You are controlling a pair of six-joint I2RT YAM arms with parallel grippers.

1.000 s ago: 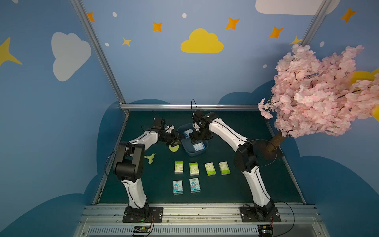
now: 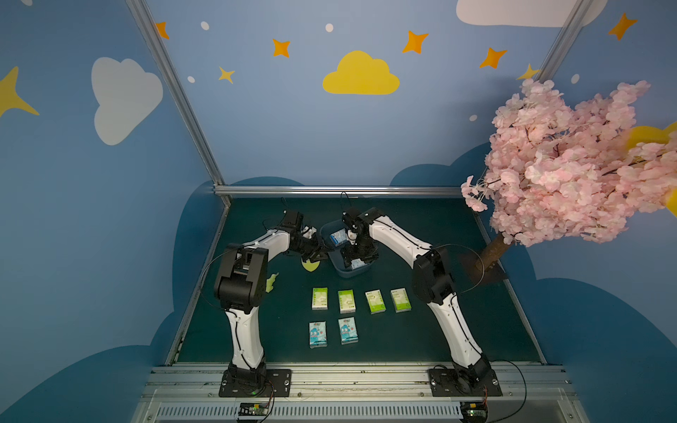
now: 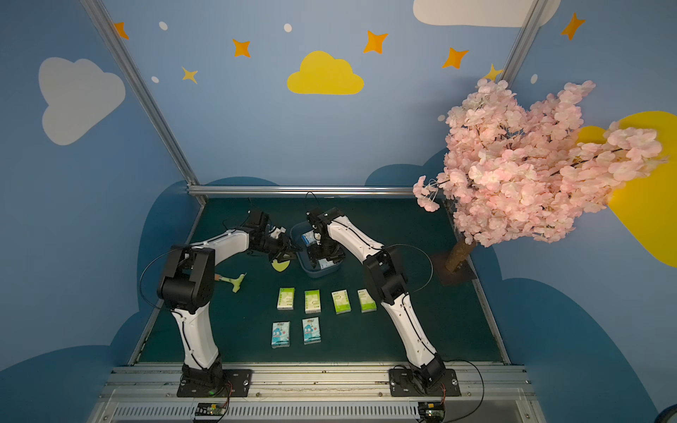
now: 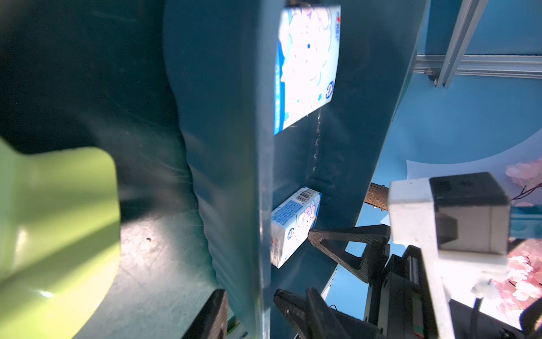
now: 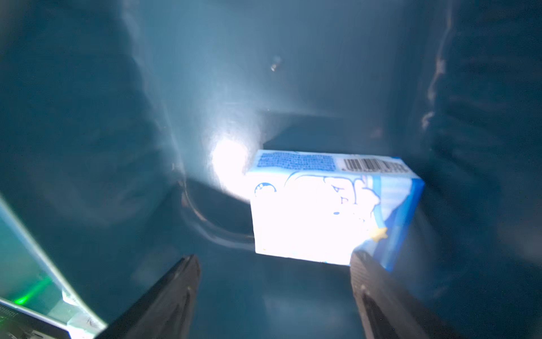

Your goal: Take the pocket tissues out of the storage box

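The blue storage box [image 2: 331,262] holds two tissue packs, one toward the back [image 2: 338,237] and one toward the front [image 2: 357,263]. My right gripper [image 2: 356,255] is down inside the box, open, with the front pack [image 5: 333,209] between and just beyond its fingertips in the right wrist view. My left gripper [image 2: 316,253] stands at the box's left wall, part open; in the left wrist view its fingers straddle the area at that wall, with no pack between them.
Four green packs [image 2: 346,301] and two blue packs [image 2: 318,334] lie in front of the box. A yellow-green object [image 4: 62,226] lies left of it. A blossom tree [image 2: 497,250] stands at the right.
My right gripper has moved down and toward the front of the box, over the front pack. The left arm has shifted slightly right, toward the box.
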